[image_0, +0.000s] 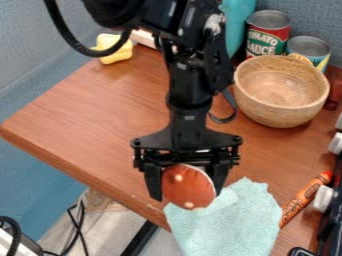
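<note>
In the camera view my black gripper (187, 172) hangs low over the front of the wooden table, shut on a round orange-red object (187, 188) with pale spots between its fingers. A light teal cloth (225, 225) lies beneath and to the right of it, draped at the table's front edge.
A wooden bowl (279, 100) stands at the back right, with cans (265, 38) and a teal bottle (237, 15) behind it. A yellow object (112, 50) lies at the back left. An orange wrapped item (306, 195) and markers line the right. The table's left half (87, 130) is otherwise clear.
</note>
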